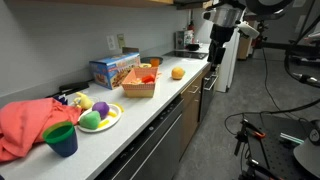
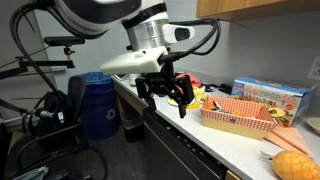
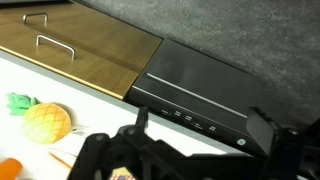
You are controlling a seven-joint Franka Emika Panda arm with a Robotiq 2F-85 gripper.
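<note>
My gripper [image 1: 213,65] hangs over the floor beyond the counter's front edge, near its far end. In exterior view 2 the gripper [image 2: 167,110] points down with its dark fingertips apart. The wrist view shows the fingers [image 3: 141,119] spread wide, with no object between them. Below lie the dark dishwasher front and the grey floor. An orange pineapple-like toy [image 3: 46,123] rests on the white counter, off to the gripper's side. A checked basket [image 2: 238,118] with small items inside stands on the same counter.
Along the counter [image 1: 135,120] are a blue box [image 1: 115,69], a plate of toy food [image 1: 98,120], a green cup [image 1: 62,138] and a red cloth [image 1: 28,127]. Wooden drawers with handles [image 3: 57,44] line the front. An overhead cabinet [image 2: 240,18] hangs above.
</note>
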